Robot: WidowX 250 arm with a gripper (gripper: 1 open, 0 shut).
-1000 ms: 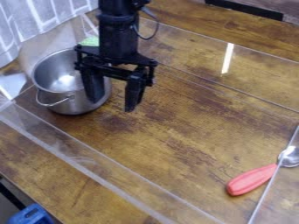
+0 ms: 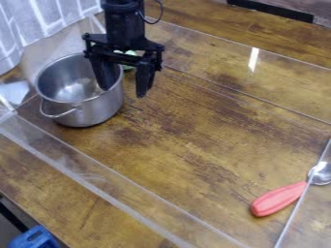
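Observation:
My black gripper (image 2: 124,70) hangs over the right rim of a steel pot (image 2: 68,102) in the upper left, its two dark fingers pointing down, spread apart. Nothing clearly shows between them, though the pot's rim behind makes this hard to tell. A green object behind the pot is mostly hidden by the arm. A red-handled spoon or scoop (image 2: 278,199) lies at the lower right.
The wooden table (image 2: 181,165) is mostly clear in the middle. Transparent edges or panels run along its sides. A blue object (image 2: 37,240) sits at the bottom left, and crumpled white material (image 2: 26,29) is at the top left.
My gripper rose toward the back, uncovering more of the pot. The red-handled utensil has not moved.

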